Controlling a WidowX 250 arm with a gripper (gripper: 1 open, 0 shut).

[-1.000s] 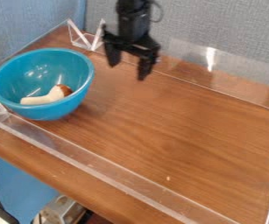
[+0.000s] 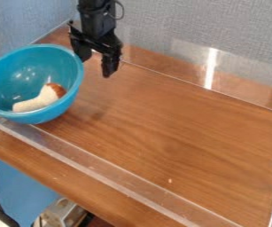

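A turquoise bowl sits at the left edge of the wooden table, holding a pale elongated item with a reddish-brown end. The black gripper hangs above the table behind and right of the bowl, near the back wall, its fingers open and apart from the bowl's contents.
The wooden table is bare across the middle and right. Clear low barriers run along its edges, with a grey wall behind.
The gripper has moved left toward the back left corner. The bowl looks shifted slightly left compared with about a second ago.
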